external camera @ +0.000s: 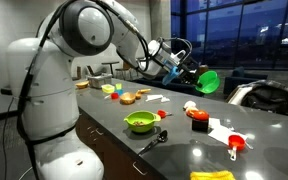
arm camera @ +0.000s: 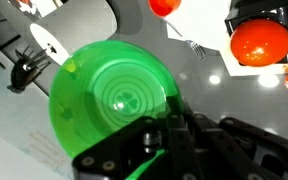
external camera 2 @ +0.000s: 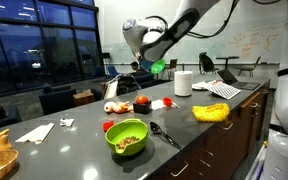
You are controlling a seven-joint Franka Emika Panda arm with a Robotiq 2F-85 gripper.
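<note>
A green bowl (external camera: pixel 209 82) hangs above the table in exterior view 1, with my gripper (external camera: pixel 196 72) shut on its rim. In the wrist view the bowl (arm camera: pixel 114 100) looks empty and fills much of the left side, its rim at the dark fingers (arm camera: pixel 174 122). Exterior view 2 shows only a small part of this green bowl (external camera 2: pixel 157 67) beneath the arm. Well below it stands a black container with a round red thing (arm camera: pixel 261 43) on top.
Another green bowl (external camera 2: pixel 129 137), with food pieces inside, stands near the table edge beside a black ladle (external camera 2: pixel 166 135). A yellow cloth (external camera 2: pixel 212 115), a red cup (external camera: pixel 236 142) and a white roll (external camera 2: pixel 185 83) are also on the table. White papers and food items lie around them.
</note>
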